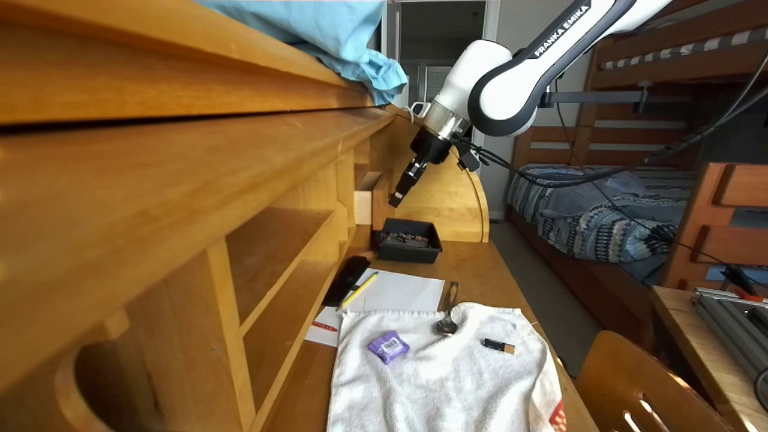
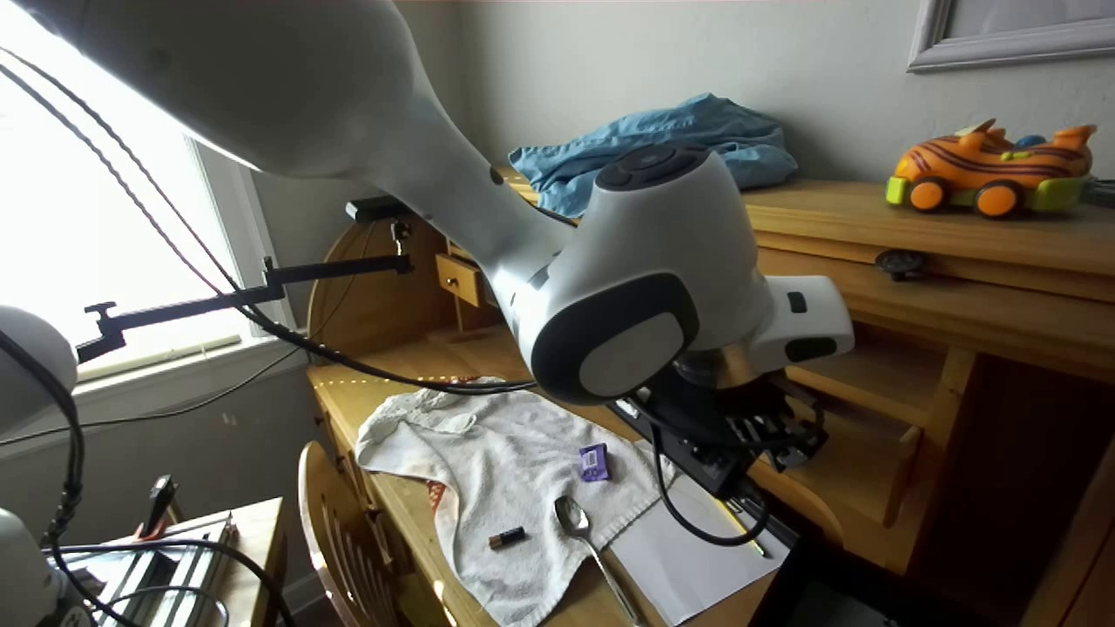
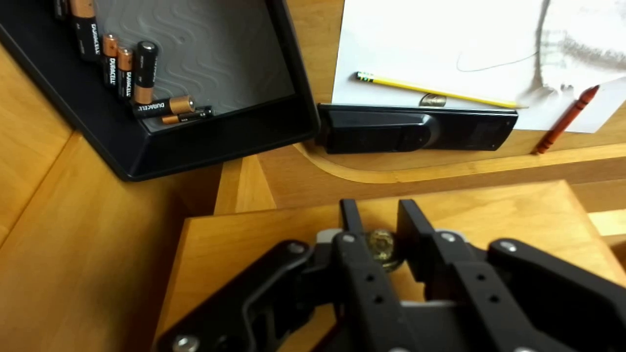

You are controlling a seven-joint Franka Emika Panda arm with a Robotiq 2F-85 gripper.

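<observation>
A small wooden drawer juts out of the desk hutch in exterior view 1, partly pulled out. From above, in the wrist view, its wooden front carries a round brass-coloured knob. My gripper is shut on that knob, one black finger on each side of it. In exterior view 1 the gripper slants down to the drawer's front from the right. Exterior view 2 has the fingers hidden behind the arm and its cables.
Close below the drawer stands a black tray with several batteries. A black stapler-like object, a yellow pencil and a red crayon lie nearby. A purple packet, spoon and battery rest on the white towel.
</observation>
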